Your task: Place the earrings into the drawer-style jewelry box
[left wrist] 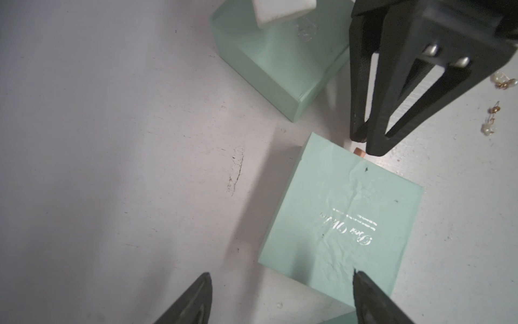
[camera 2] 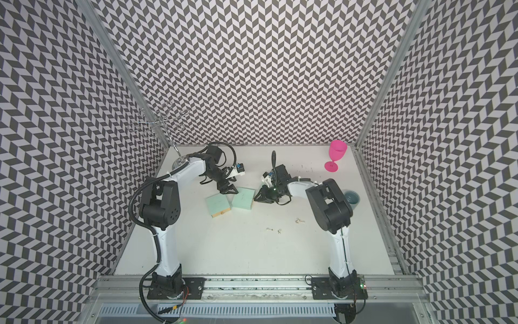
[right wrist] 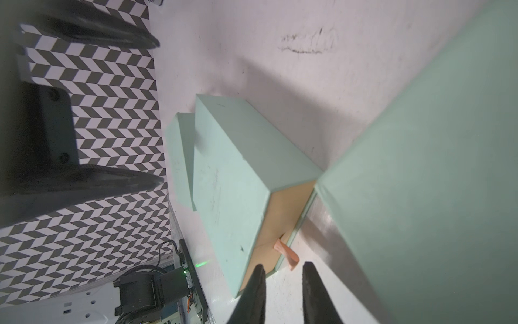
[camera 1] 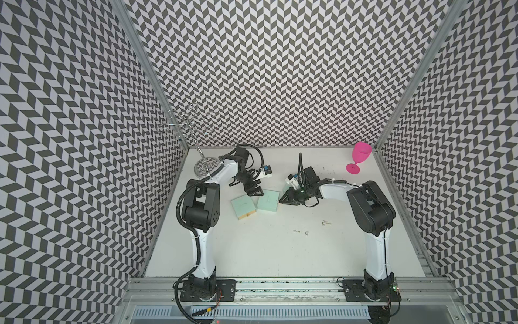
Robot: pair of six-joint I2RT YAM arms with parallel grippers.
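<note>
Three mint boxes sit mid-table: the middle one [camera 1: 244,207] has an orange drawer front with a small pull tab [right wrist: 286,251]; the others are beside it. My left gripper [camera 1: 255,191] hangs just above and behind them, fingertips apart in its wrist view. My right gripper [camera 1: 286,201] is low at the right side of the boxes, its fingers near the tab in both wrist views, with a gap between them and nothing seen held. Small pearl-and-gold earrings [left wrist: 491,118] lie on the table in front, to the right.
A silver stand [camera 1: 206,166] is at back left, a pink goblet [camera 1: 360,152] at back right, and a blue cup [camera 2: 351,197] behind the right arm. The front of the table is clear apart from the earrings.
</note>
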